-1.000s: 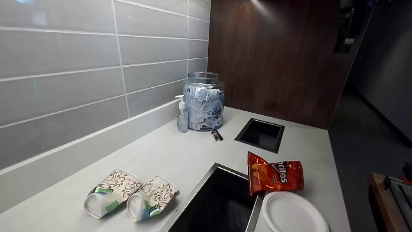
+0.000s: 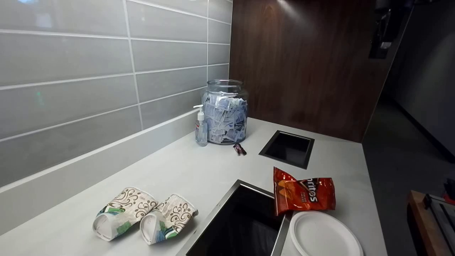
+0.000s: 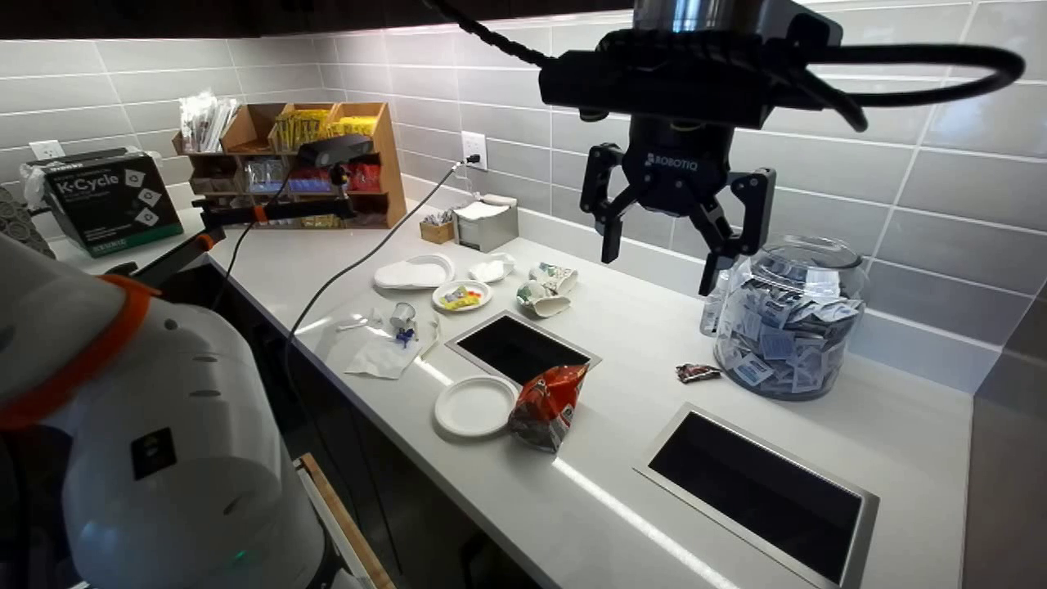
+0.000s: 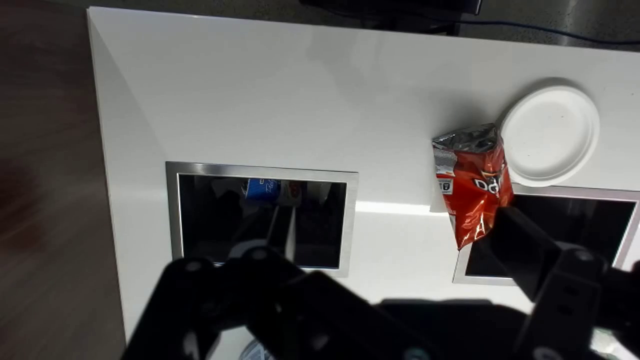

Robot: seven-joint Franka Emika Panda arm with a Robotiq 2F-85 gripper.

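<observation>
My gripper (image 3: 658,263) hangs above the counter in exterior view 2, open, its fingers wide apart and empty. A red Doritos bag (image 3: 552,402) leans over one corner of a dark counter opening, touching or nearly touching a round white plate (image 3: 476,406). From above, the wrist view shows the same bag (image 4: 478,183) and plate (image 4: 550,135), with one dark blurred finger close to the bag's lower edge in the picture; exterior view 2 has the gripper well above. Two crumpled paper cups (image 2: 126,212) lie on their sides in exterior view 1. A small dark wrapper (image 2: 239,149) rests near the jar.
A large glass jar (image 3: 793,319) of packets and a pump bottle (image 2: 201,129) stand by the tiled wall. Two framed openings are cut into the counter; the far one (image 4: 261,221) has packaging visible inside. Plates and litter occupy the counter's other end.
</observation>
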